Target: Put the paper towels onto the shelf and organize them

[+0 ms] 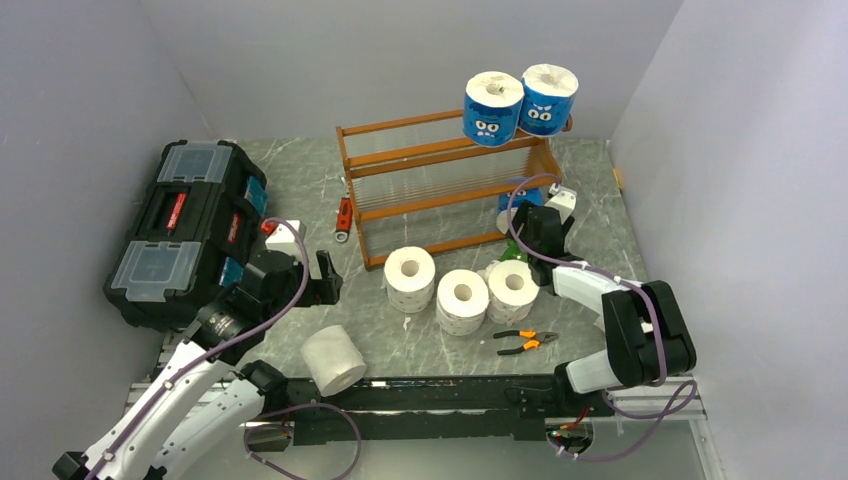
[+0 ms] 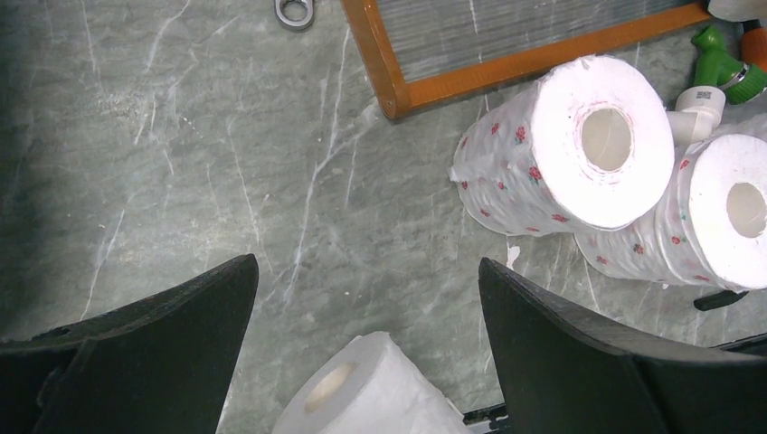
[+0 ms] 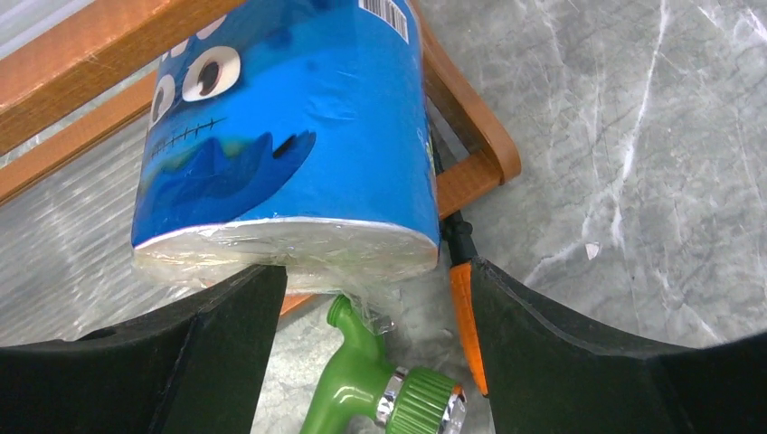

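Two blue-wrapped rolls point(image 1: 492, 115) stand upright at the right end of the wooden shelf's point(image 1: 400, 154) top. Another blue-wrapped roll point(image 3: 298, 136) lies tilted on the lower level at the right end. My right gripper is open just in front of that roll, its fingers point(image 3: 226, 334) apart, no grip on it. Three white rolls with a floral print point(image 2: 506, 172) stand in front of the shelf. One more white roll point(image 1: 333, 360) lies on its side at the front left. My left gripper hangs open and empty over bare table.
Black toolboxes point(image 1: 190, 235) fill the left side. Orange-handled pliers point(image 1: 525, 342) lie near the front edge. A green sprayer-like piece point(image 3: 357, 380) and an orange-handled tool point(image 3: 466, 316) lie below the right gripper. A red tool point(image 1: 344, 219) lies left of the shelf.
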